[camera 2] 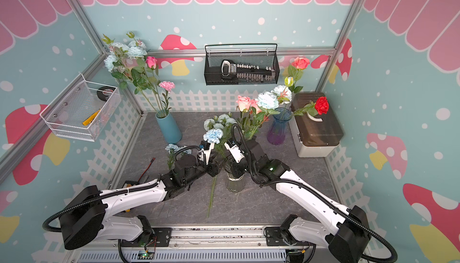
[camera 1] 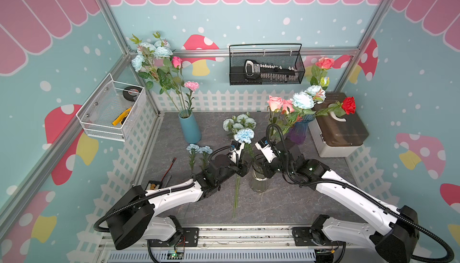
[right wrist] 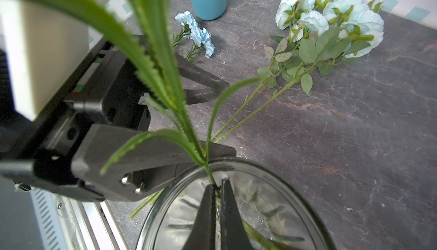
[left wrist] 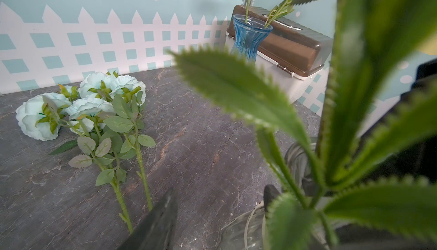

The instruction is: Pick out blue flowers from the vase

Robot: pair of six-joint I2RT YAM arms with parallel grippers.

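Observation:
A blue carnation [camera 1: 244, 135] [camera 2: 212, 135] stands on a leafy stem [right wrist: 182, 118] in the clear glass vase [camera 1: 258, 185] [camera 2: 234, 184]. My left gripper [camera 1: 238, 157] [camera 2: 209, 155] is part open around the stem's side, its fingers apart at the bottom of the left wrist view. My right gripper is shut at the stem, over the vase mouth; whether the thin stem is between its fingertips is hard to tell. Pale blue roses [left wrist: 38, 115] and small blue carnations [right wrist: 200, 38] lie on the table.
A teal vase [camera 1: 190, 128] with mixed flowers stands back left, a purple-blue vase [camera 2: 276, 131] with flowers back right beside a lidded box [camera 2: 313, 143]. Wire baskets hang on the back and left walls. The table [right wrist: 364, 159] has some clear surface.

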